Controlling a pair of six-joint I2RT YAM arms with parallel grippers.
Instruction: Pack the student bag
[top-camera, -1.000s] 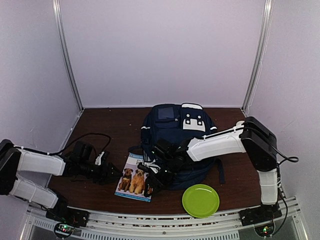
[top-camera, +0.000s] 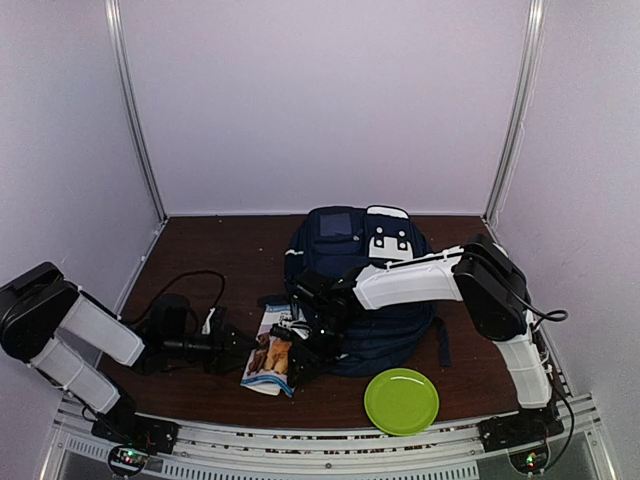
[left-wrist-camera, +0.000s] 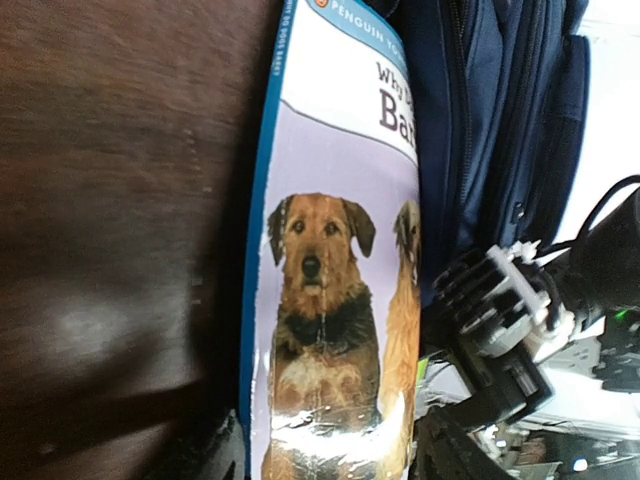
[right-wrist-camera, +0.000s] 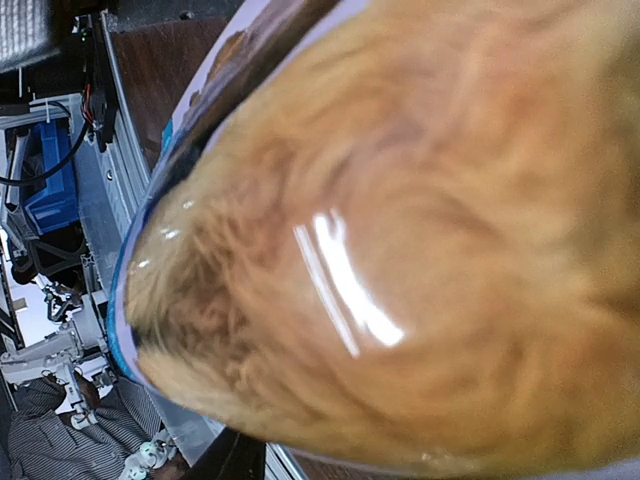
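A glossy dog book (left-wrist-camera: 320, 300) stands lifted and tilted between my grippers, in front of the navy backpack (top-camera: 355, 240). My right gripper (top-camera: 298, 362) is shut on the book at its right side; in the right wrist view the cover fills most of the picture. My left gripper is at the book's other end, a finger on either side of it at the bottom of the left wrist view; whether it grips is unclear.
A green plate (top-camera: 401, 402) lies at the front right, below my right arm. The backpack takes up the middle back. Bare table (top-camera: 215, 250) is free at the back left and far right.
The book has risen from lying fairly flat to a tilted stance and shifted slightly right. My right arm has drawn slightly left; my left arm has risen and moved toward the book.
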